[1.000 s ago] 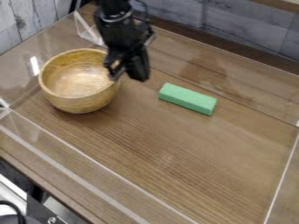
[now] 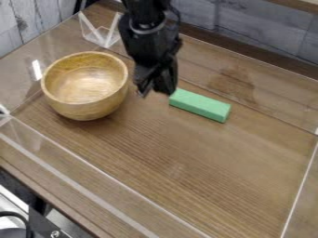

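My black gripper [image 2: 158, 89] reaches down from the top centre, between a wooden bowl [image 2: 77, 104] on the left and a pale green block [image 2: 200, 105] on the right. The bowl's inside shows empty. The block lies on the wooden table, just right of and below the fingertips. The gripper looks shut, though motion blurs the fingers; nothing shows between them.
The table [image 2: 199, 177] is clear across the front and on the right. Clear plastic pieces stand along the left and back edges near the bowl. The table's edge runs along the lower left.
The gripper has shifted right from beside the bowl's rim and slightly down, and is now beside the green block. The bowl and block have not moved.
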